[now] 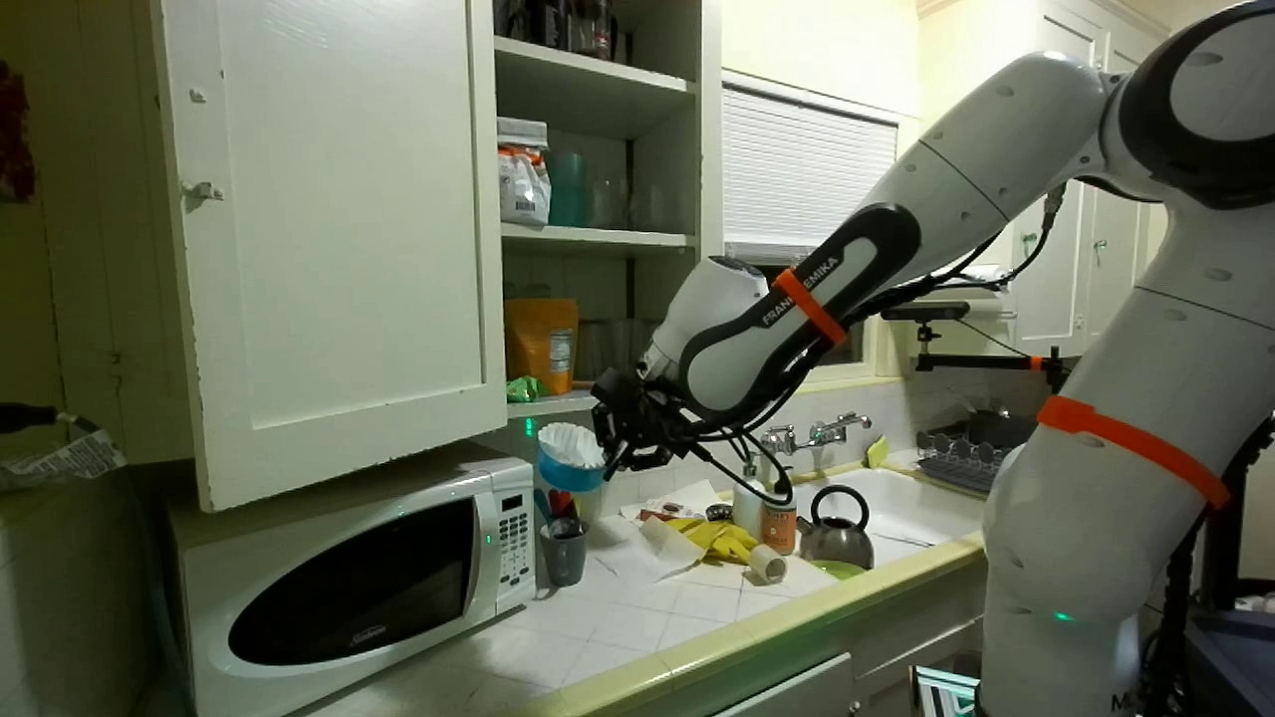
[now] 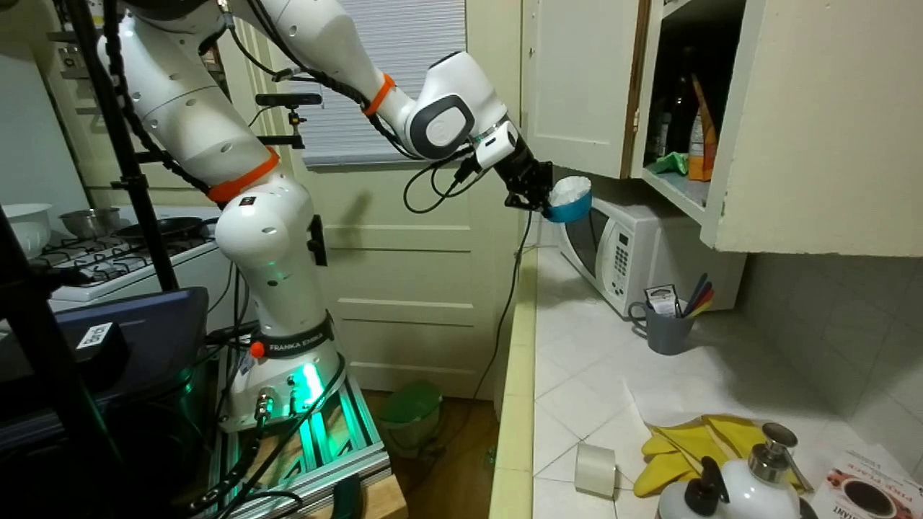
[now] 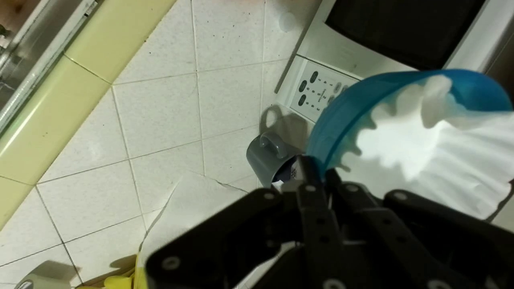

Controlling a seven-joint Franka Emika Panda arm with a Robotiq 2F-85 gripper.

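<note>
A blue bowl (image 2: 571,210) with white fluted paper coffee filters (image 2: 571,189) inside hangs in the air near the microwave's front corner. My gripper is shut on the bowl's rim, which passes between the fingertips. In the wrist view the blue bowl (image 3: 337,115) is tilted, and the white filters (image 3: 462,159) stick out past its edge on the right. From the first exterior view, the bowl (image 1: 569,472) appears just right of the microwave and above a grey mug (image 1: 563,552). The fingers hide part of the near rim.
The white microwave (image 1: 359,586) stands on the tiled counter under an open cabinet door (image 1: 347,227). Open shelves (image 1: 598,239) hold bags and glasses. Yellow gloves (image 2: 692,445), a paper roll (image 2: 595,470) and a kettle (image 1: 837,538) occupy the counter toward the sink. Bare tiles (image 2: 580,372) lie between.
</note>
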